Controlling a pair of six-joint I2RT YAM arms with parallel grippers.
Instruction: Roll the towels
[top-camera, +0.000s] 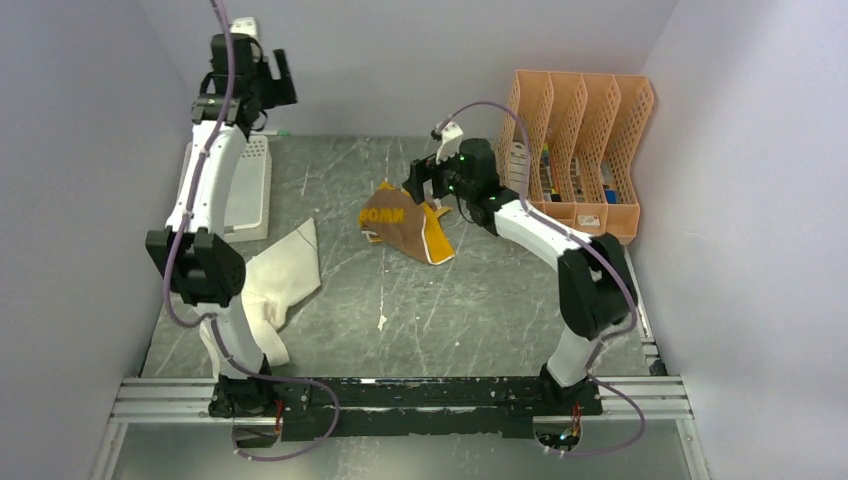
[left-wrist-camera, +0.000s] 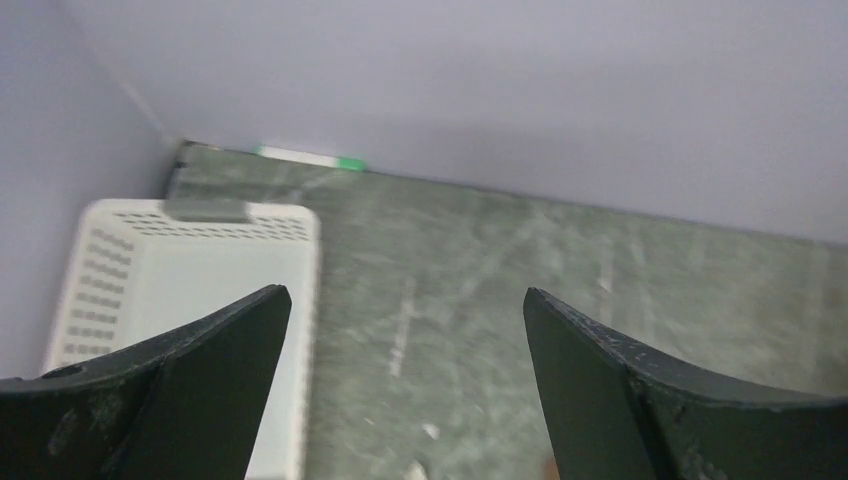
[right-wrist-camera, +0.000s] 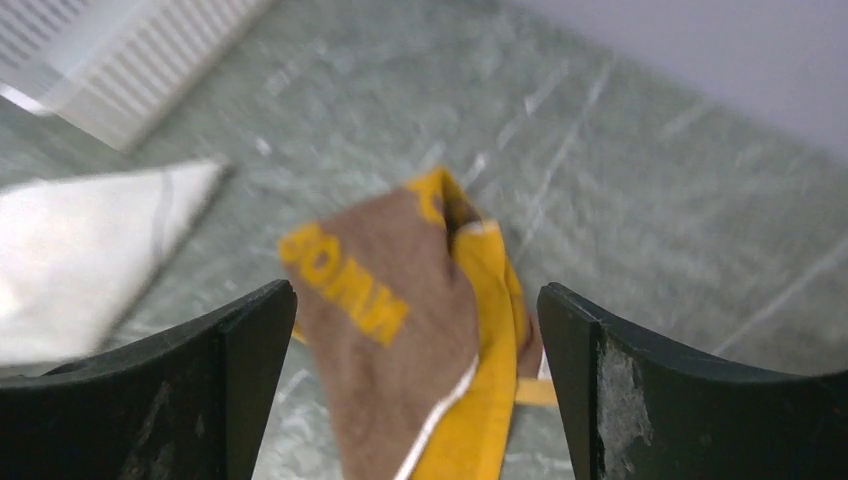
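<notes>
A brown and yellow towel (top-camera: 400, 220) lies crumpled on the middle of the table, its yellow lettering showing. In the right wrist view this towel (right-wrist-camera: 390, 310) lies beyond and between the spread fingers. My right gripper (top-camera: 410, 182) hangs over its upper right part, open and empty. A cream towel (top-camera: 285, 280) is spread at the left, partly hidden by the left arm; its corner (right-wrist-camera: 120, 240) shows in the right wrist view. Far back at the left, my left gripper (top-camera: 288, 80) is raised high and open, with nothing between its fingers.
A white basket (top-camera: 247, 205) stands at the back left, partly behind the left arm and looking empty in the left wrist view. An orange divided organizer (top-camera: 572, 140) holds small items at the back right. Clear table lies in front of the brown towel.
</notes>
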